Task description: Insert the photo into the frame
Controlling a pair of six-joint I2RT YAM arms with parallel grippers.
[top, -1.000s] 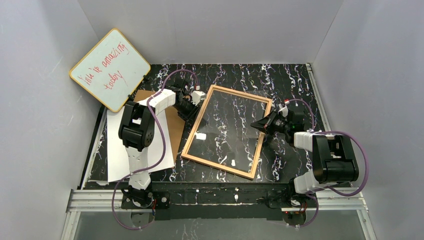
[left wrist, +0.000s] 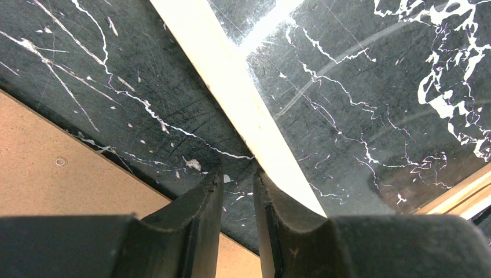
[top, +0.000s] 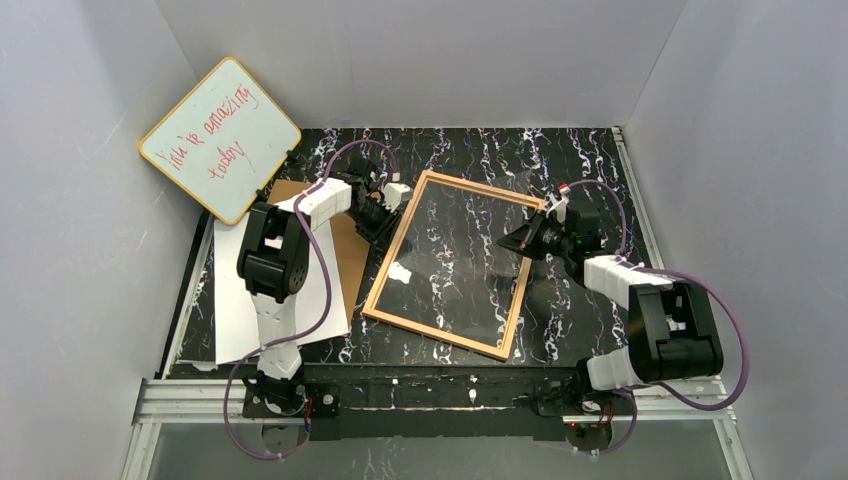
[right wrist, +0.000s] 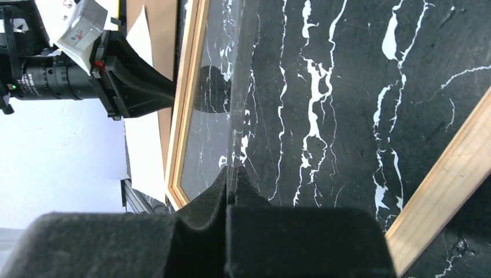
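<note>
The wooden frame (top: 433, 330) lies on the black marble table, tilted slightly. My right gripper (top: 510, 242) is shut on the clear sheet (top: 455, 250) at the frame's right side; in the right wrist view the sheet rises edge-on between its fingers. My left gripper is low at the frame's outer left edge, its fingers part open, one against the wooden rail (left wrist: 243, 104), with nothing seen between them. The white paper (top: 230, 300), possibly the photo, lies at left, partly under the left arm.
A brown board (top: 350, 270) lies between the paper and frame. A whiteboard (top: 219, 140) with red writing stands at the back left. Bare table shows behind and to the right of the frame.
My right gripper has shifted slightly left with the sheet, and reflections on the sheet have changed. The left arm has not visibly moved.
</note>
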